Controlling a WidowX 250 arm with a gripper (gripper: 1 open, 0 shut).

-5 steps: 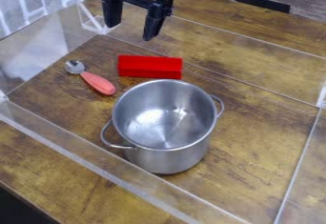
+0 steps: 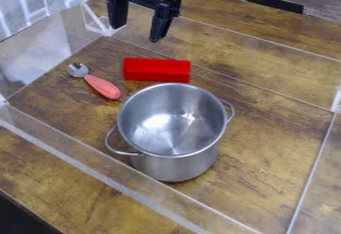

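Note:
My black gripper hangs at the top centre of the camera view, fingers apart and pointing down, with nothing seen between them. Below it lies a red rectangular block on the wooden surface. To the block's left is a small tool with a pink-red handle and a metal head. A large steel pot with two side handles stands in front of the block; its inside looks empty.
The wooden table is clear on the right and at the back right. Transparent walls or panels run along the left and front edges. A dark strip lies at the back edge.

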